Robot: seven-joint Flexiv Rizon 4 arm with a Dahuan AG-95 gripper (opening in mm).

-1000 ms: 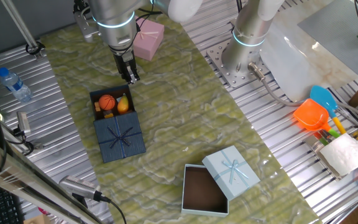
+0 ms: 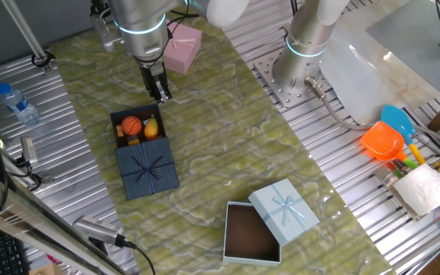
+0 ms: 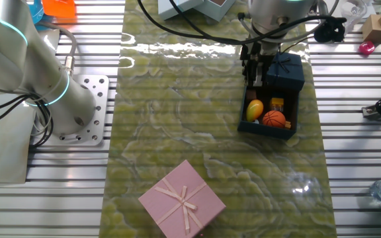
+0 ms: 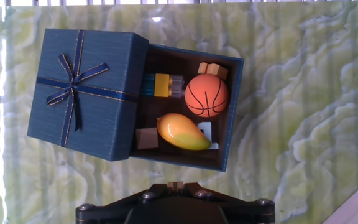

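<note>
The dark blue gift box (image 4: 229,124) stands part open, its bowed lid (image 4: 95,124) lying across one side of it. Inside it are a small basketball (image 4: 206,95), a yellow-orange mango (image 4: 182,132), a yellow block (image 4: 161,85) and several other small pieces. My gripper is shut, its fingertips together and nothing seen between them. It hangs just beyond the box's open side in exterior view 1, apart from the toys. A light blue box (image 2: 252,235) looks empty, with its lid (image 2: 285,211) leaning over one edge. The pink box (image 3: 182,200) is covered by its bowed lid.
Green marbled cloth (image 2: 212,145) lies bare between the boxes. My own arm (image 2: 296,65) rises from a bolted plate at the side. Beyond the cloth are a water bottle (image 2: 19,105), an orange shovel (image 2: 383,142) and a camera (image 2: 98,231).
</note>
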